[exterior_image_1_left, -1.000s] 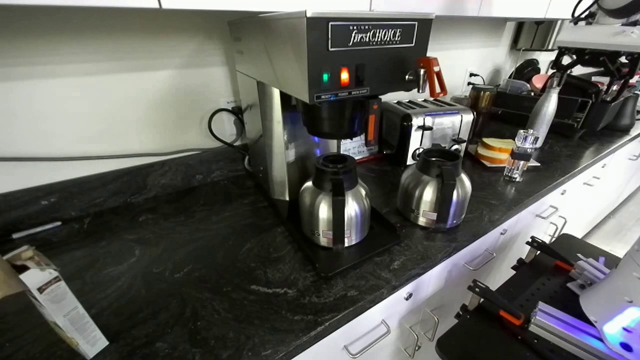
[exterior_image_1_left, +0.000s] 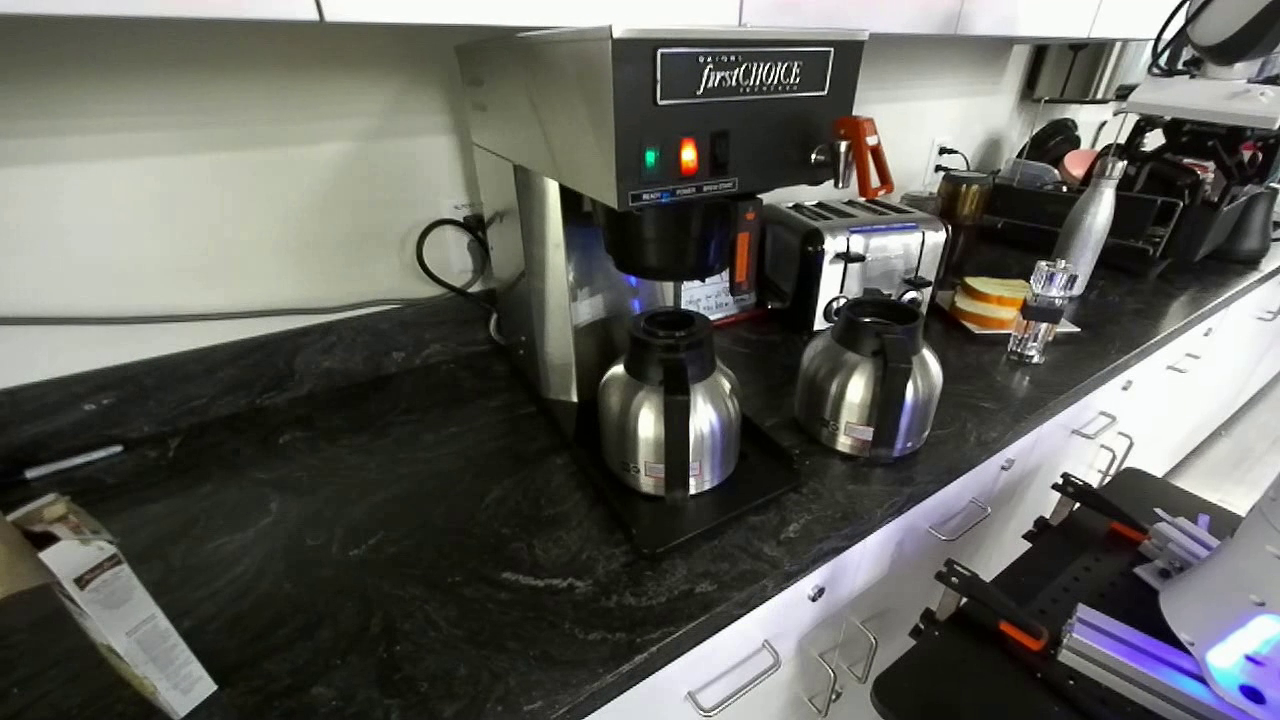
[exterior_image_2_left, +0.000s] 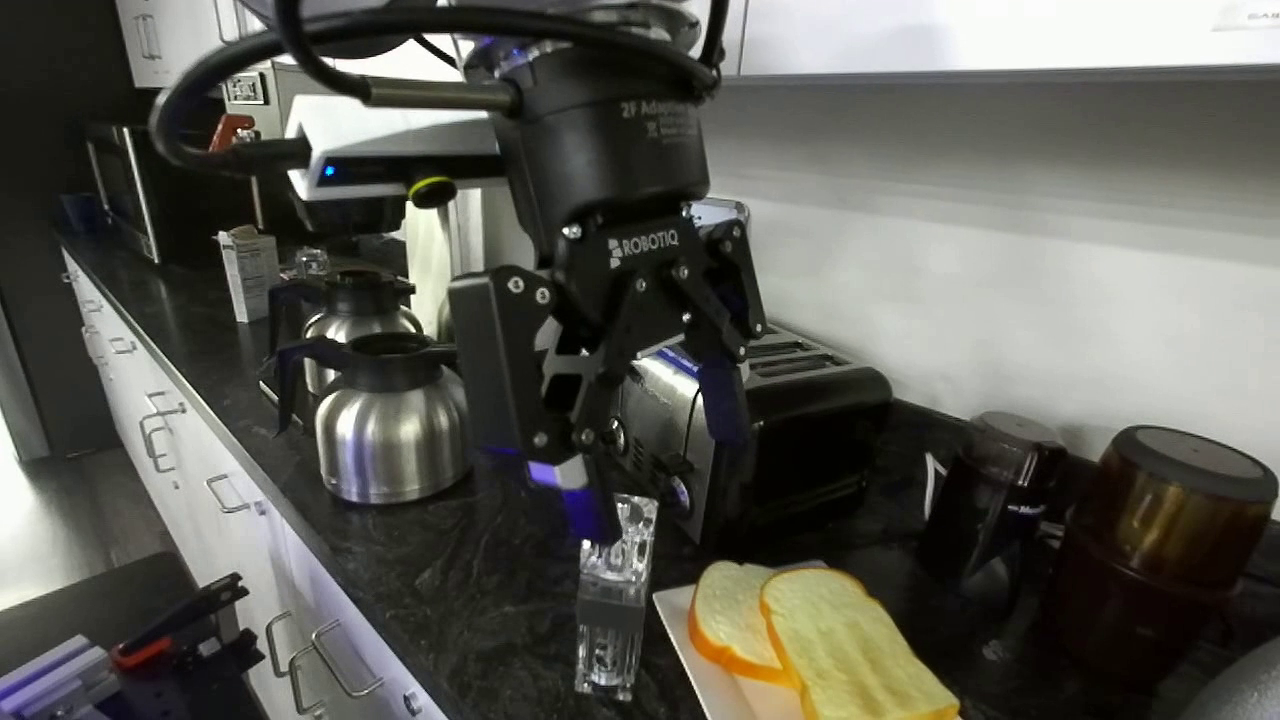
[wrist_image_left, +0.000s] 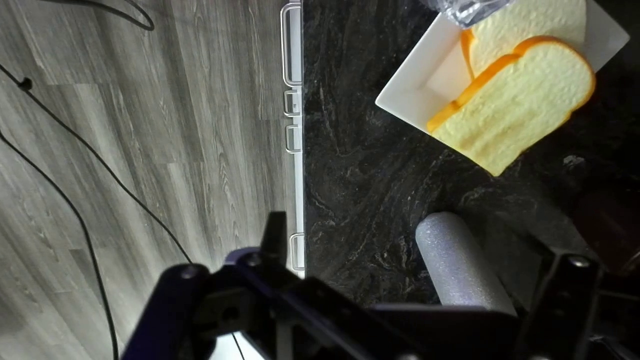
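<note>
My gripper (exterior_image_2_left: 657, 468) hangs open above the counter, with nothing held between its fingers. In the wrist view, a grey speckled bottle (wrist_image_left: 459, 261) shows beyond the spread fingers, its upper part hidden by the gripper; it stands upright in exterior view 1. Two slices of bread (exterior_image_2_left: 840, 642) lie overlapping on a white square plate (wrist_image_left: 414, 90). Beside the plate stands a clear grinder with a dark band (exterior_image_2_left: 612, 612). Two steel coffee carafes are farther along: one (exterior_image_1_left: 870, 378) on the counter, the other (exterior_image_1_left: 672, 408) on the coffee maker's base.
A four-slot toaster (exterior_image_1_left: 852, 258) and the tall coffee maker (exterior_image_1_left: 540, 240) line the wall. Dark jars (exterior_image_2_left: 1158, 528) stand at the back right. An opened carton (exterior_image_1_left: 120, 612) stands at the counter's far end. Bare countertop (exterior_image_1_left: 396, 516) lies between carton and coffee maker.
At the right edge of exterior view 1, my arm's end has shifted slightly rightward. The counter items remain where they were.
</note>
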